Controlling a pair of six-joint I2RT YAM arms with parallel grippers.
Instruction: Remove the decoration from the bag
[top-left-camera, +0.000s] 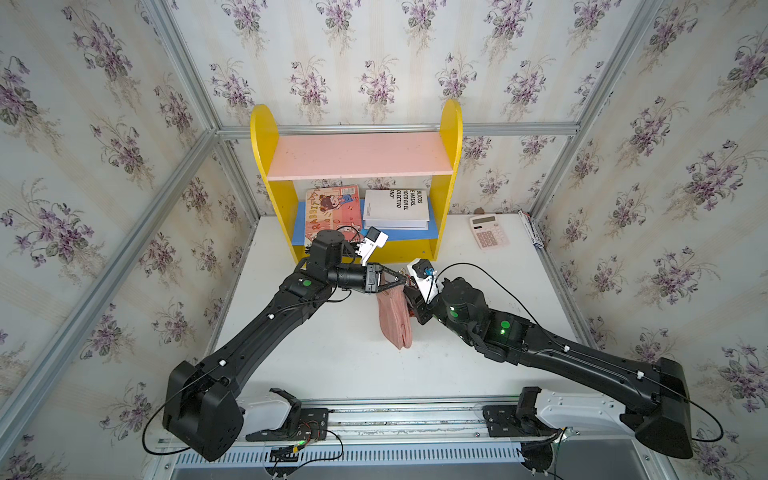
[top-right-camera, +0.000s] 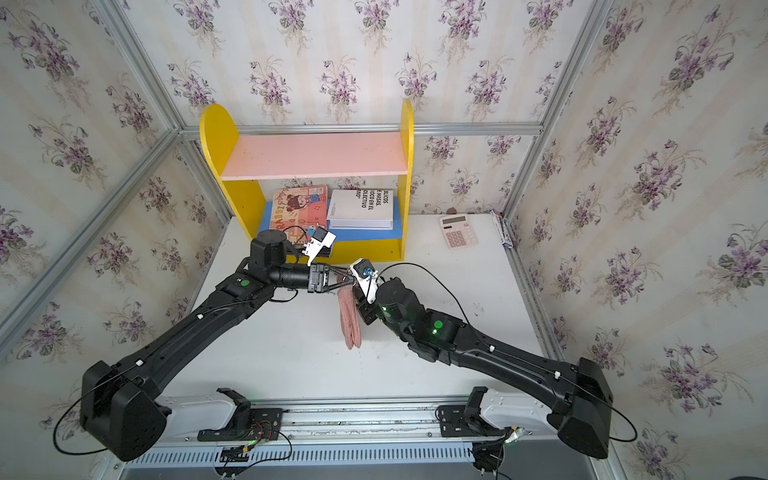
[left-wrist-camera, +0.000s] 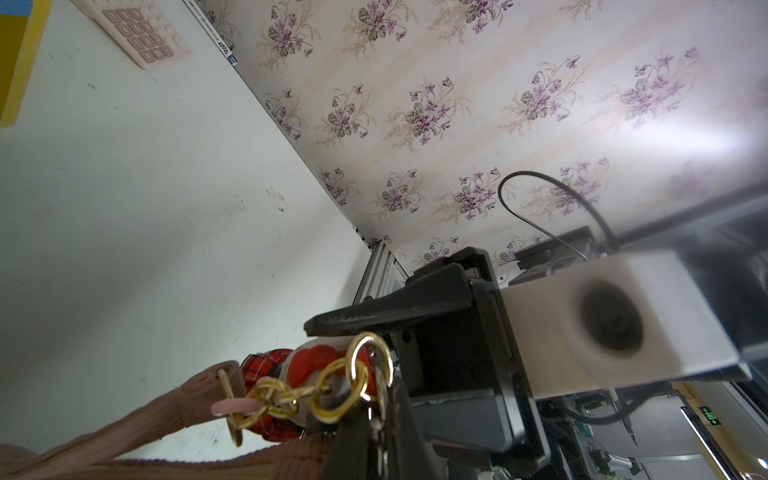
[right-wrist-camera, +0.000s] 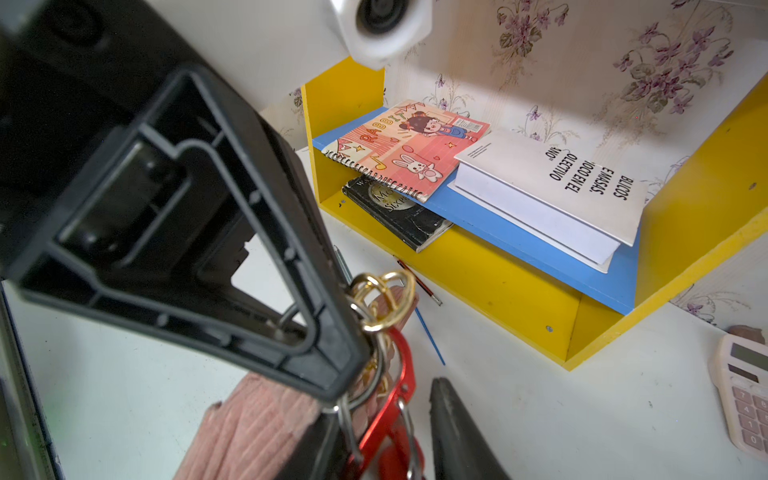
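Observation:
The pink ribbed bag (top-left-camera: 393, 320) hangs upright between my two grippers above the table. My left gripper is at the gold chain (left-wrist-camera: 332, 388) near the bag's top; how firmly its fingers hold the metal rings is hard to see. In the right wrist view, a red clip (right-wrist-camera: 393, 408) with silver rings passes between the fingers of my right gripper, which stand apart with a gap beside the clip. The decoration (left-wrist-camera: 308, 376), white and red with plaid cloth, sits behind the chain, partly hidden. Both grippers are very close together.
Behind stands a yellow shelf (top-left-camera: 451, 160) with a spiral notebook (right-wrist-camera: 416, 152) and a white book (right-wrist-camera: 552, 192). A calculator (top-left-camera: 488, 231) lies at the back right. Pencils lie in front of the shelf. The front table area is clear.

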